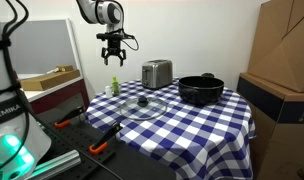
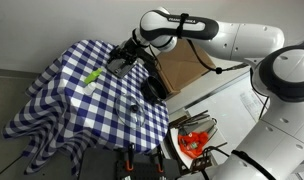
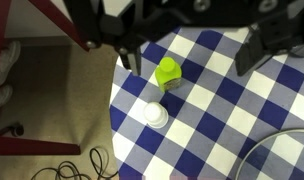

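Observation:
High at the back left in exterior view 1, my gripper [image 1: 113, 58] stands open above the table, clear of everything on it. In the wrist view its dark fingers are spread apart, with nothing held between them. A small green bottle [image 3: 168, 73] shows below the gap, closer to the left finger. Just beside it is a white round-topped container [image 3: 155, 115]. Both rest on the blue-and-white checked cloth; exterior view 2 also shows the green bottle [image 2: 93, 76] near the table's edge.
A silver toaster [image 1: 157, 73] and a black pot [image 1: 201, 90] stand toward the back. A clear round lid [image 1: 143, 108] with a dark knob lies nearer the front. Bare checked cloth [image 1: 197, 130] fills the front right. Cables [image 3: 82, 167] lie on the floor.

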